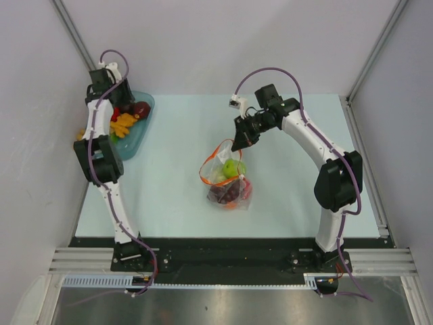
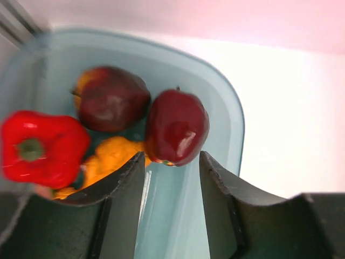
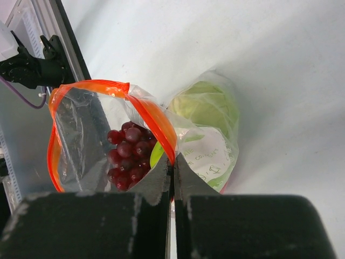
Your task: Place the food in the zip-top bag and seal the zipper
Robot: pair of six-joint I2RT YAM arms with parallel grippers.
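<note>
My left gripper is over the blue bin [image 1: 139, 145], fingertips apart just below a dark red apple-like fruit [image 2: 177, 125]; whether it grips anything is unclear. A second red fruit [image 2: 113, 100], a red pepper [image 2: 48, 154] and orange pieces [image 2: 113, 156] lie there. My right gripper is shut on the orange-edged rim of the zip bag [image 1: 223, 189], which gapes open and holds grapes [image 3: 129, 154] and green items [image 1: 233, 168].
The white table [image 1: 169, 210] is clear between bin and bag and at the far right. Metal rails and walls border it.
</note>
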